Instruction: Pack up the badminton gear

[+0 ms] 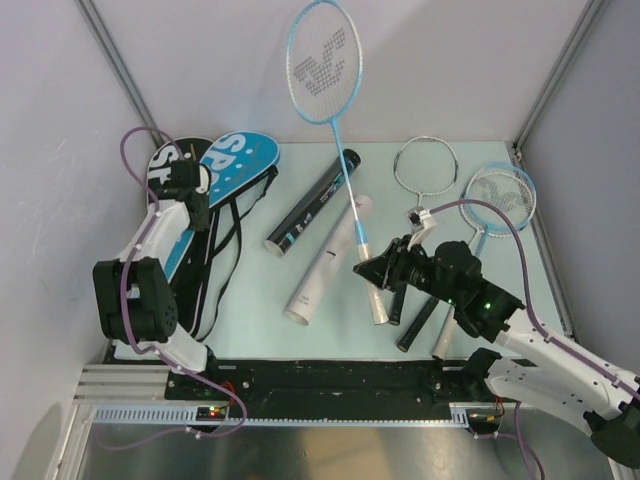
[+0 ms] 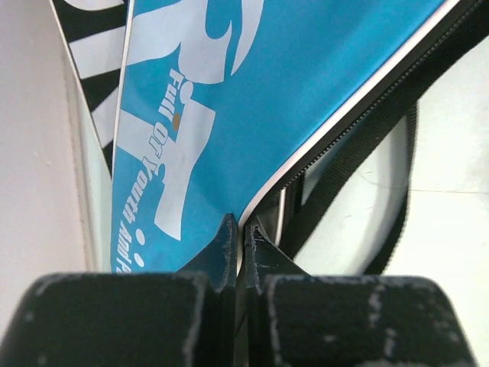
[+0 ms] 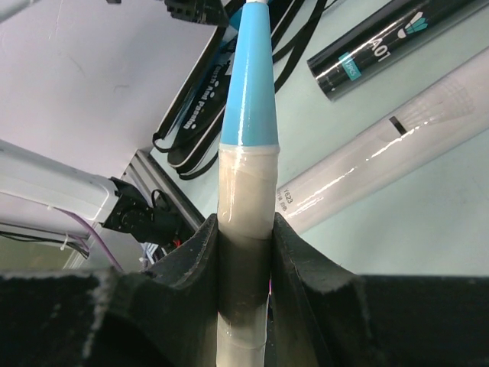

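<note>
My right gripper holds a blue-and-white racket upright by its grip, its head raised toward the back wall. My left gripper is shut at the zipper edge of the blue racket bag, which lies over a black bag at the table's left; fabric edge shows at its fingertips. A black shuttle tube and a white tube lie mid-table. Other rackets lie at the right, heads toward the back.
Bag straps trail onto the mat beside the left arm. Bare mat shows at the front centre. Walls enclose the back and both sides.
</note>
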